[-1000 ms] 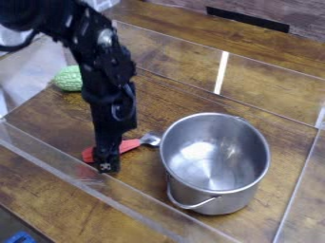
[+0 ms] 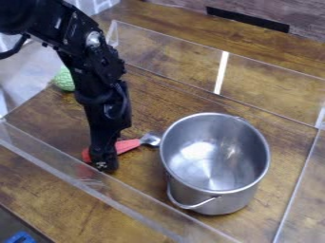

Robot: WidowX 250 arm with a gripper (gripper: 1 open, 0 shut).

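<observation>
The black gripper point(image 2: 102, 152) reaches down from the upper left to the wooden floor of a clear-walled enclosure, its tip over a red-handled utensil point(image 2: 129, 145) with a metal end pointing right. Whether the fingers are around the handle or just beside it is unclear, and the fingers are hard to make out, dark against dark. To the right stands a steel pot point(image 2: 215, 154) with a handle on its near side.
A green ridged object point(image 2: 64, 82) lies behind the arm at the left. The wood behind the pot point(image 2: 241, 90) is clear. Transparent walls edge the area in front and at the right.
The upper part of the arm has shifted left and changed angle; the gripper's tip stays low at the red utensil, which has hardly moved.
</observation>
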